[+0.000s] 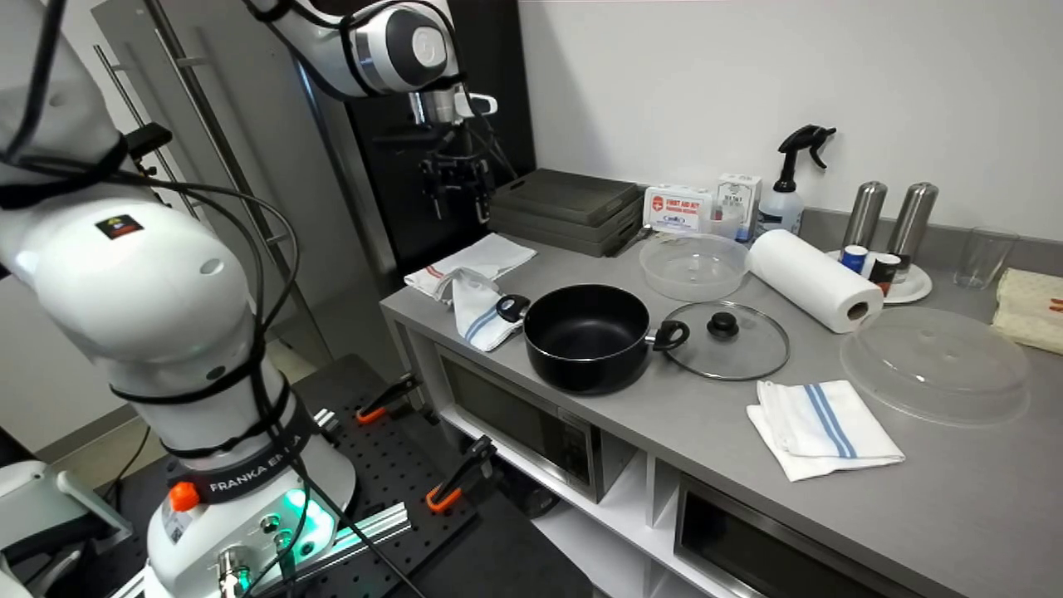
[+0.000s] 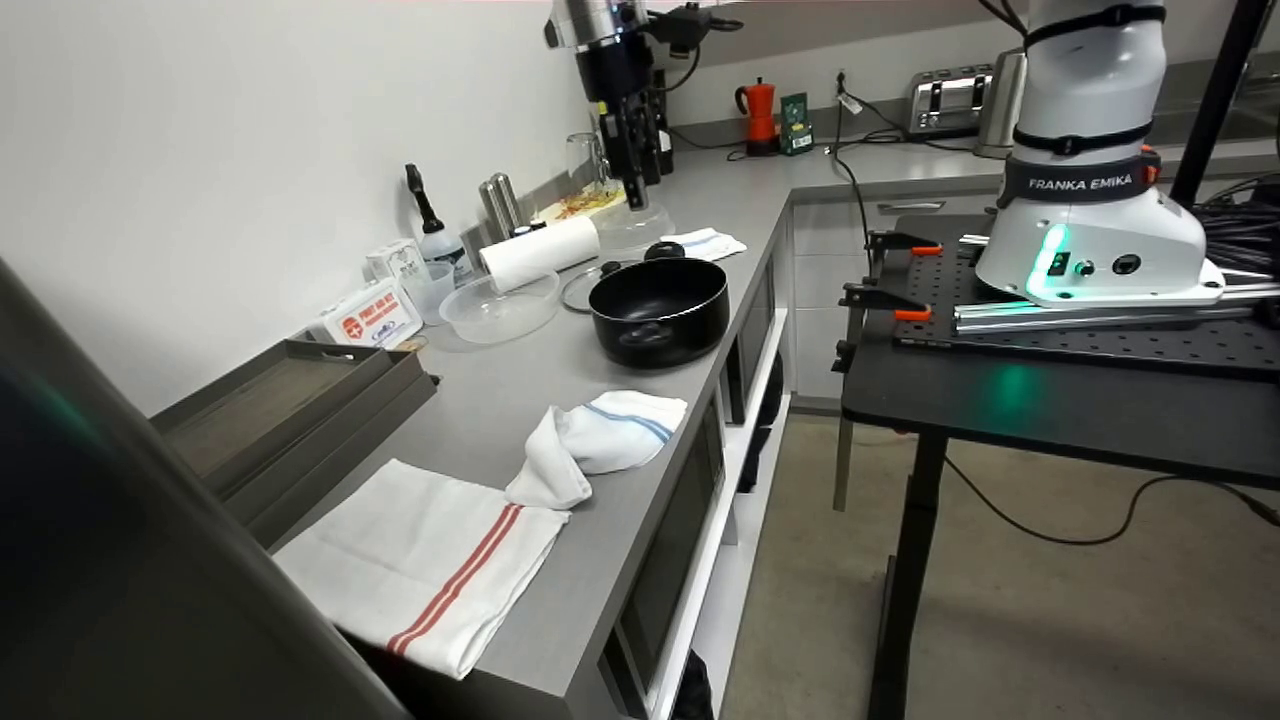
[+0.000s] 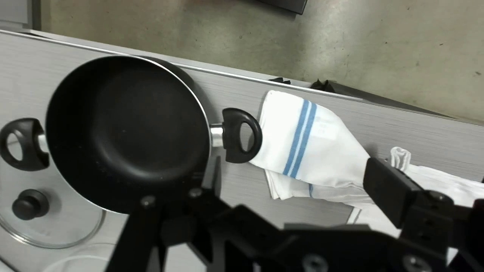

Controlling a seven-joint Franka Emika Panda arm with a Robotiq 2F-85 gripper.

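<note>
My gripper (image 1: 461, 206) hangs in the air over the counter's fridge end, its fingers wide apart and empty. In the wrist view, a crumpled white towel with blue stripes (image 3: 313, 140) lies below and between the fingers, partly covered by the right finger (image 3: 391, 192). A black two-handled pot (image 3: 129, 131) stands uncovered beside that towel, one handle touching or overhanging its edge. Behind the crumpled towel, a flatter white towel with red stripes (image 2: 438, 558) lies at the counter's end.
Stacked dark grey trays (image 1: 568, 209) stand near the wall. A glass lid (image 1: 732, 344), a clear plastic bowl (image 1: 693, 264), a paper towel roll (image 1: 815, 279) and a folded blue-striped towel (image 1: 827, 428) are farther along. Bare counter shows between the trays and the pot.
</note>
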